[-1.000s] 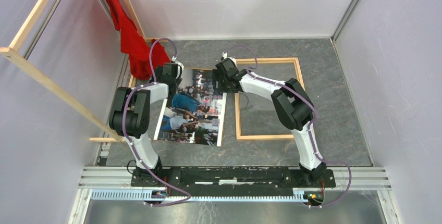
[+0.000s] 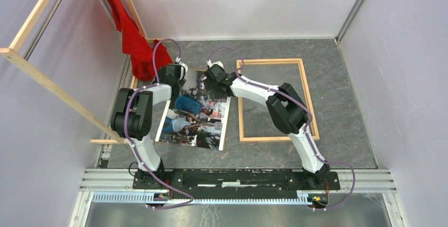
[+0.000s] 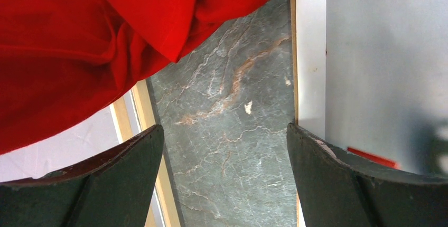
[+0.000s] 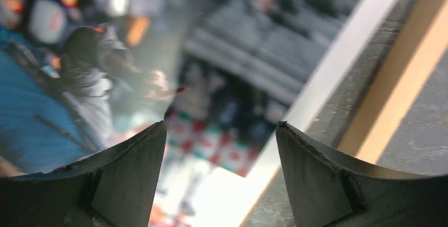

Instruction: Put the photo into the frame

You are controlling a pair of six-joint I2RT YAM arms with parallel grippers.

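Note:
The photo [image 2: 185, 116], a crowd scene with a white border, lies flat left of the middle. Right of it lies the empty wooden frame [image 2: 241, 116]. By the photo's upper left edge is my left gripper [image 2: 178, 91]; its open fingers stand on either side of bare floor, the right one at the photo's white border [image 3: 310, 53]. Over the photo's upper right part my right gripper [image 2: 210, 94] hangs with its fingers apart. In the right wrist view the photo's border [image 4: 306, 100] passes by the right finger [image 4: 306, 153], and printed photo shows between the fingertips, along with a strip of that white border.
A red cloth [image 2: 134, 45] hangs from a wooden rack [image 2: 58, 92] at the left, close to my left gripper. The grey floor [image 2: 338, 105] is clear right of the frame.
My right gripper has moved left, from the photo's right edge to further over the photo. The left arm has barely moved, and the photo lies almost as before.

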